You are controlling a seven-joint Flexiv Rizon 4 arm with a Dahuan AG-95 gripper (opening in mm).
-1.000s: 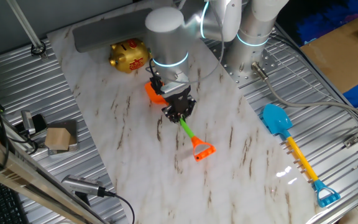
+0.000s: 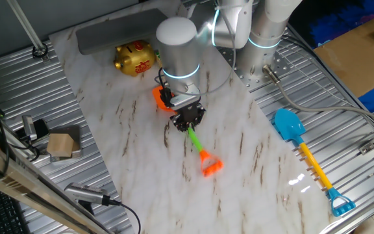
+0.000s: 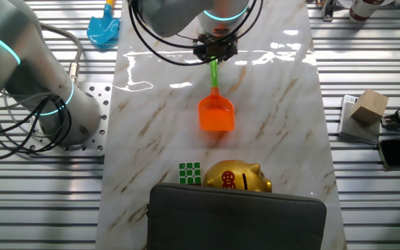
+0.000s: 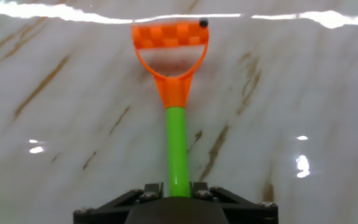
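A toy shovel with an orange blade (image 3: 216, 113), a green shaft (image 4: 176, 149) and an orange D-shaped handle (image 2: 210, 164) is in all three views. My gripper (image 2: 189, 126) is shut on the green shaft, its fingers close on both sides of it in the wrist view. The handle points away from the gripper, toward the front of the marble board. On the other side, the blade shows under the arm in exterior view 2. The handle looks slightly blurred. Whether the shovel touches the board is hard to tell.
A gold piggy bank (image 2: 135, 58), a green-faced cube (image 3: 189, 173) and a dark grey case (image 3: 236, 219) stand at the board's far end. A blue-and-yellow shovel (image 2: 311, 160) lies along the right side. The board's middle and front are clear.
The gripper and the green shaft have shifted slightly toward the board's front. The orange handle has moved a little down and left in exterior view 1, its angle slightly changed.
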